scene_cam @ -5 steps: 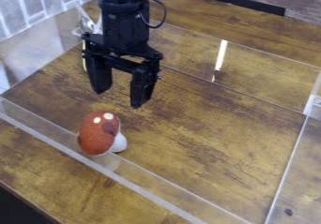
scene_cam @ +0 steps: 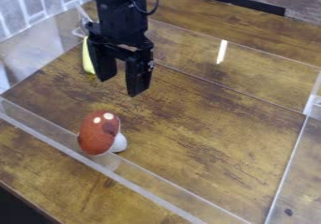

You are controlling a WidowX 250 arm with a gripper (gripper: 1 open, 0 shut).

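The black robot arm with its gripper (scene_cam: 122,82) hangs over the upper left of the wooden floor, its two black fingers spread open with nothing visible between them. Below it lies a red and white toy mushroom (scene_cam: 100,132), tipped on its side. A yellow object (scene_cam: 89,57) is partly hidden behind the arm at the upper left.
Clear plastic walls (scene_cam: 301,162) edge the area at the right and along the left and front. The middle and right of the wooden floor are clear. A dark strip runs along the far upper right edge.
The gripper has shifted slightly up and to the left, turning a little, uncovering more of the floor below it. The mushroom has not visibly moved.
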